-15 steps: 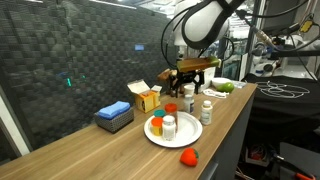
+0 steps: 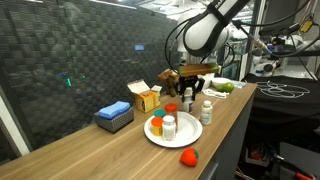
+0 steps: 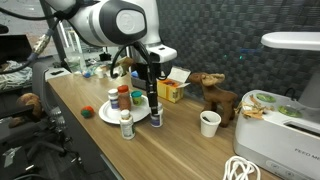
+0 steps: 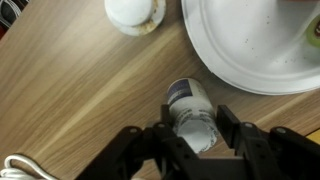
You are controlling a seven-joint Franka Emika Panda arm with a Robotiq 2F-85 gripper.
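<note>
A bottle with a pale cap and dark label band [image 4: 190, 100] stands upright on the wooden table, just off the plate's edge. My gripper comes down over its top, one finger on each side of the cap, apart from it as far as shows. In exterior view 2 the gripper [image 3: 154, 94] sits right above the same bottle [image 3: 156, 116]. From exterior view 1, the gripper [image 2: 187, 84] hides much of the bottle's upper part.
The white plate [image 4: 240, 65] lies close beside the bottle, carrying several small containers. A second white-capped bottle [image 3: 127, 124] stands nearby. A white mug [image 3: 210, 123] and brown toy animal [image 3: 217, 98] are farther off. A strawberry [image 2: 189, 157] lies near the table edge.
My gripper has moved rightward and down in exterior view 1, onto the bottle's top, covering more of it. The plate and the other objects have stayed in place.
</note>
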